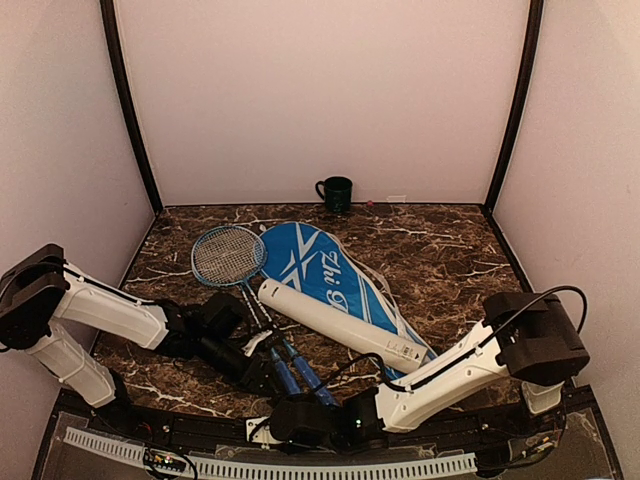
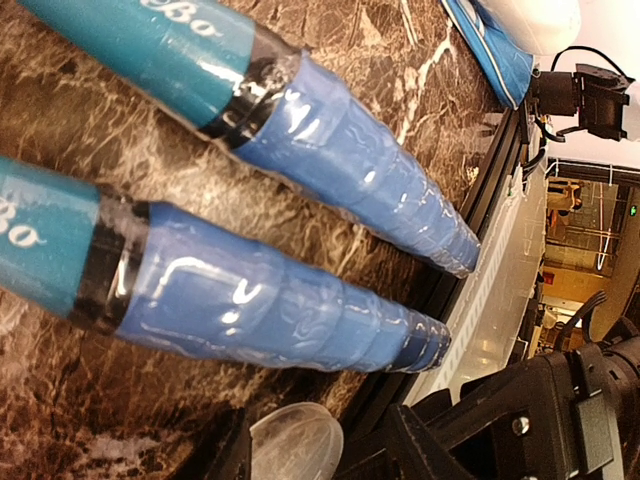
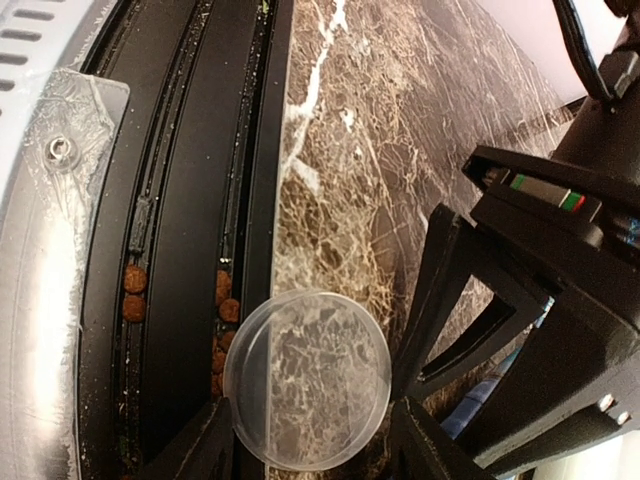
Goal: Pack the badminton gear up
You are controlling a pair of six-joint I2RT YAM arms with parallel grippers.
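Note:
Two blue-wrapped racket handles point(image 1: 311, 374) lie side by side near the table's front edge; one racket head point(image 1: 228, 255) shows at the far left. My left gripper point(image 1: 262, 378) is low beside the left handle. In the left wrist view, its fingers point(image 2: 236, 445) stand apart below the nearer handle point(image 2: 260, 295), with no handle between them. At the front edge, my right gripper point(image 1: 262, 430) is open; between its fingers only a clear round disc point(image 3: 308, 380) shows. A blue racket bag point(image 1: 315, 262) lies behind the handles, and across it rests a white tube point(image 1: 335, 322).
A dark mug point(image 1: 338, 193) stands at the back wall. Both arms are close together at the front, the left one point(image 3: 560, 330) filling the right side of the right wrist view. Bare marble point(image 1: 430, 245) is free at the back right.

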